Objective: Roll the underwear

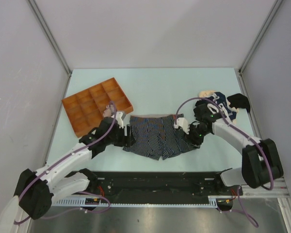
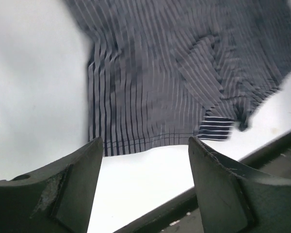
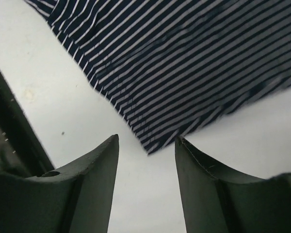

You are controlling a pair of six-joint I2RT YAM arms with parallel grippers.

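Striped dark underwear (image 1: 145, 136) lies spread flat in the middle of the table. Its left part fills much of the left wrist view (image 2: 140, 102), with a bottom edge just beyond my left gripper, whose fingers stand apart with nothing between them. In the right wrist view, a striped corner of the underwear (image 3: 174, 77) lies just beyond the open fingers of my right gripper. From the top, my left gripper hangs at the garment's left side and my right gripper at its right side.
An orange divided box (image 1: 89, 102) stands at the back left. A pile of dark and cream cloths (image 1: 233, 102) lies at the back right. The back middle of the table (image 1: 155, 87) is clear. The front edge is close below the underwear.
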